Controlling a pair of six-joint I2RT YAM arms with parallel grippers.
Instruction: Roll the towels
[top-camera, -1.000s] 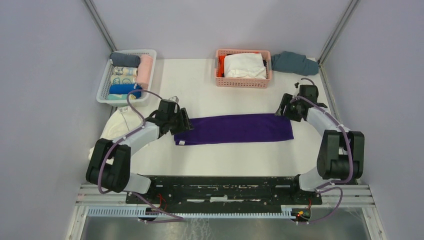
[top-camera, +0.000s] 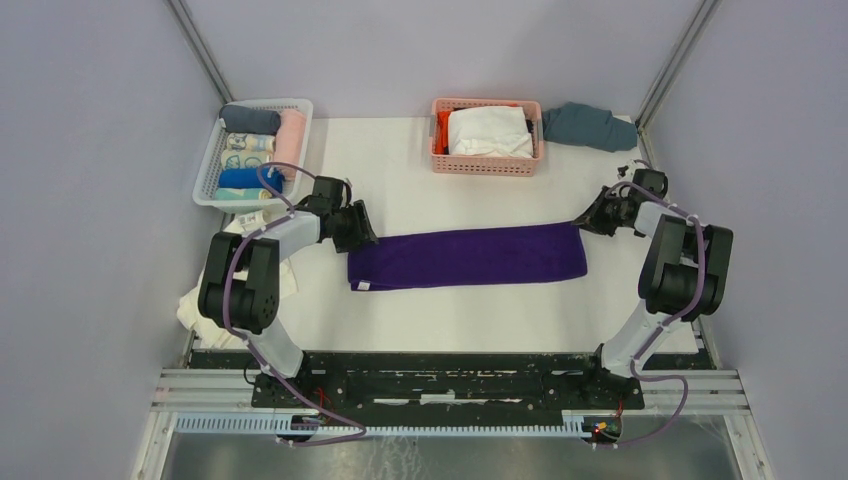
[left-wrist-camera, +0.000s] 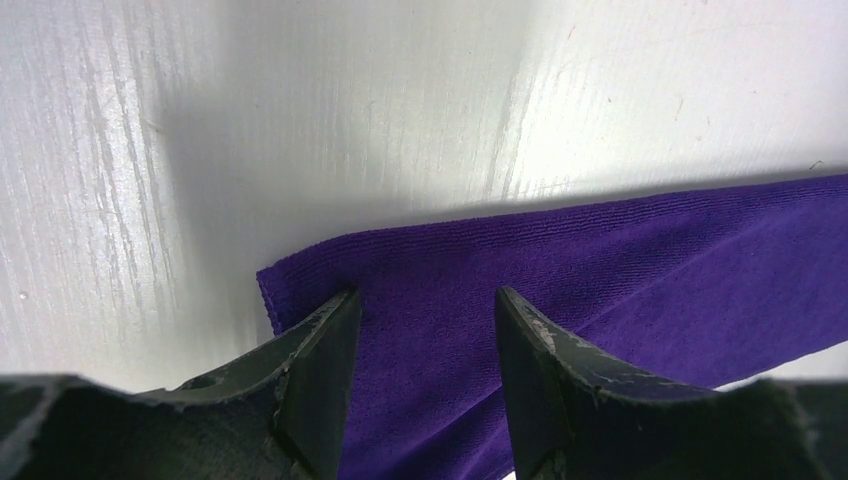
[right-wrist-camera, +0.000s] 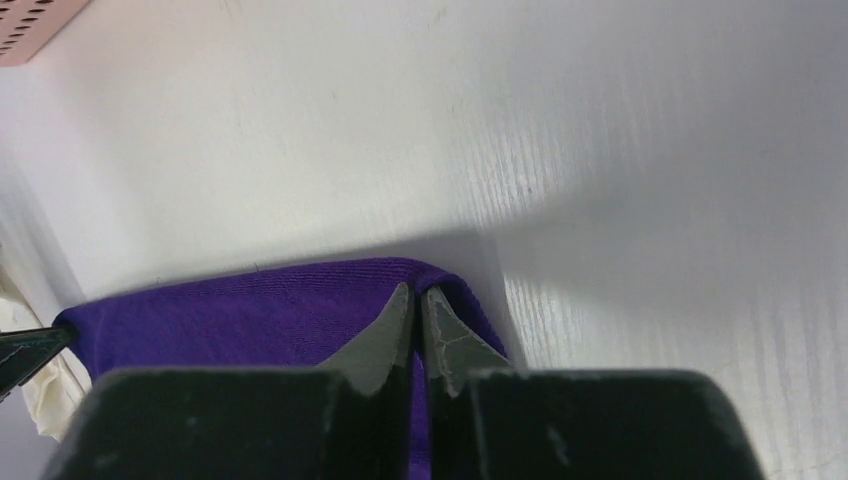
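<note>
A long purple towel lies flat across the middle of the table, a white tag at its near left end. My left gripper stands open over the towel's far left corner, purple fabric beneath and between its fingertips in the left wrist view. At the other end, my right gripper is shut on the towel's far right corner, which is pinched and slightly raised between the fingertips.
A white basket of rolled towels stands back left, a pink basket of cloths back centre, a folded teal cloth back right. Cream cloths lie under the left arm. The table's front is clear.
Both arms have moved toward the towel's far corners, the right one outward to the right end. My right gripper has shut on that corner, drawing it slightly toward the back.
</note>
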